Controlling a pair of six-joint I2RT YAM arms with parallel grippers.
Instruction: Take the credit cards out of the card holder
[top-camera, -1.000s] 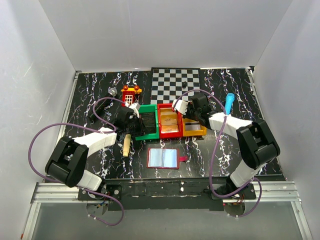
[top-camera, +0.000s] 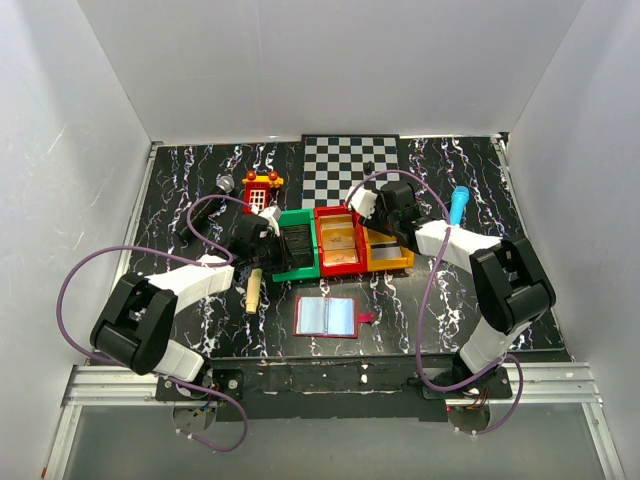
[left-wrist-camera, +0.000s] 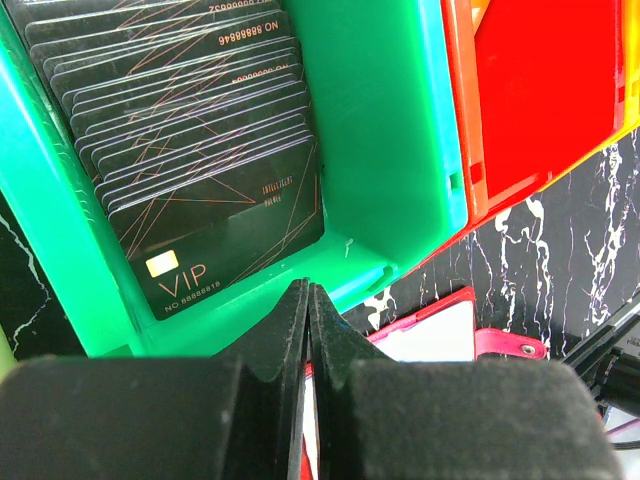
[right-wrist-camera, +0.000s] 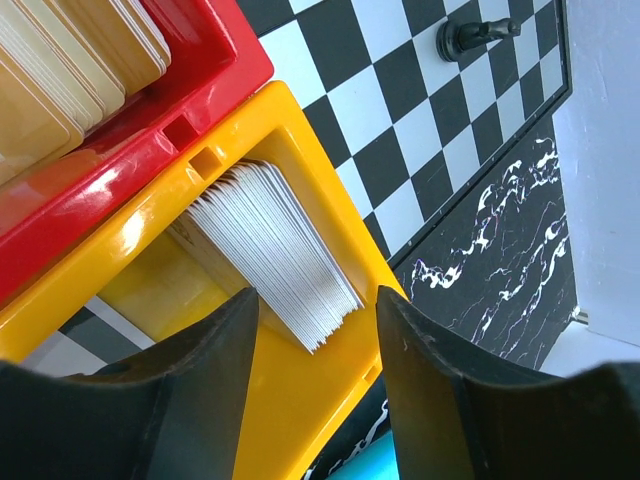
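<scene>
The card holder (top-camera: 327, 316), red-edged with a snap tab, lies open on the table, showing pale sleeves. Black VIP cards (left-wrist-camera: 215, 200) stand in a leaning row inside the green bin (left-wrist-camera: 390, 130). My left gripper is shut at that bin's near edge, with nothing visible between its fingertips. In the yellow bin (right-wrist-camera: 300, 420), a tight stack of white-edged cards (right-wrist-camera: 280, 255) leans at the far end. My right gripper is over this bin, its fingers apart on either side of the stack's near end; contact cannot be made out.
Between these bins is a red bin (top-camera: 340, 267) of gold cards (right-wrist-camera: 45, 90). Behind them lies a checkered board (top-camera: 340, 165) with a dark piece. A microphone (top-camera: 205, 208), red toy phone (top-camera: 260, 190) and blue object (top-camera: 459, 204) lie around. The front right table is clear.
My right gripper has shifted slightly toward the back over the yellow bin. The left arm, the bins and the card holder look unmoved.
</scene>
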